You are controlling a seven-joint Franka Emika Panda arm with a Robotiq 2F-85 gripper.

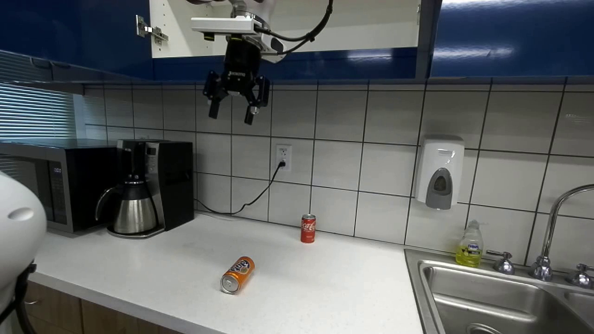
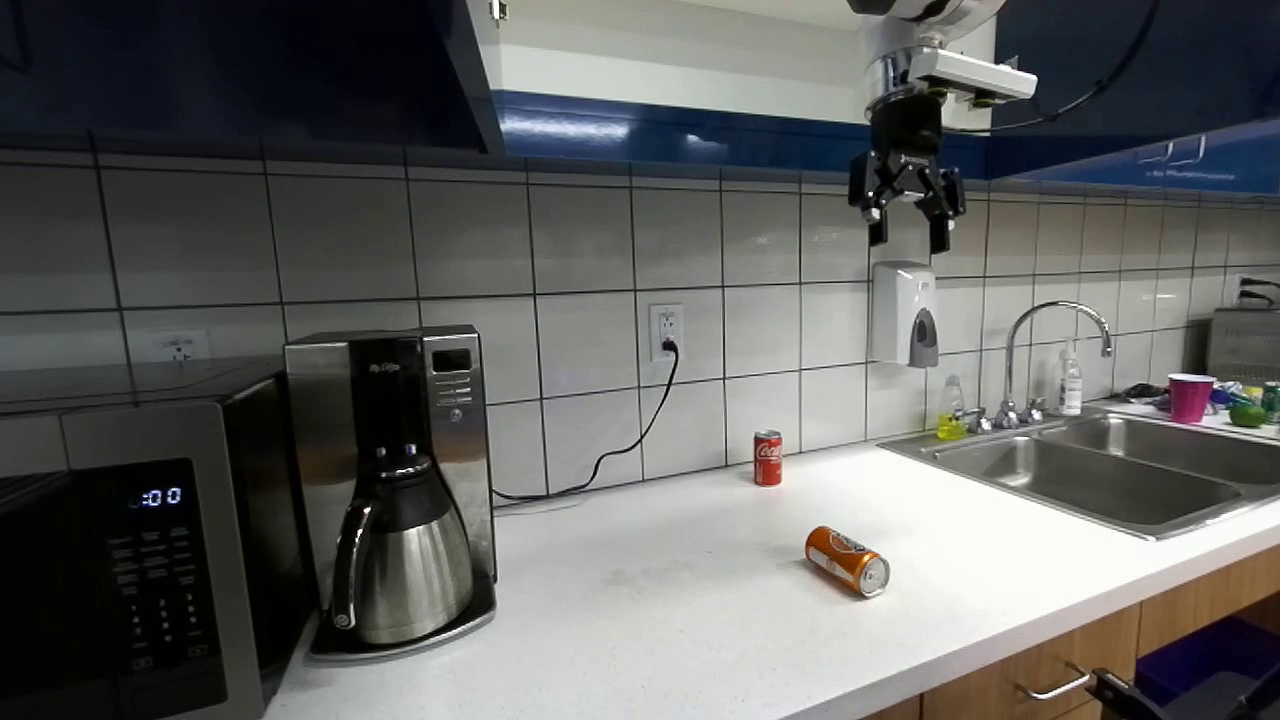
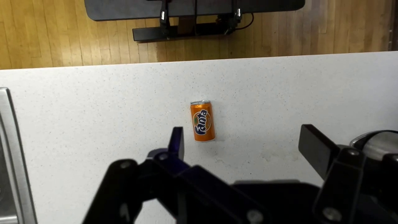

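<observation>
An orange Fanta can lies on its side on the white counter, its silver end toward the counter's front edge. Farther back, a red Coca-Cola can stands upright near the tiled wall. High above the counter, just below the open cupboard, my gripper points down with its fingers wide apart and empty. In the wrist view the Fanta can shows beyond the fingers, well below them; the Coca-Cola can is not visible there.
A coffee maker with a steel carafe and a microwave stand at the left. The steel sink is at the right, with a dish soap bottle behind it. Bare counter surrounds the Fanta can.
</observation>
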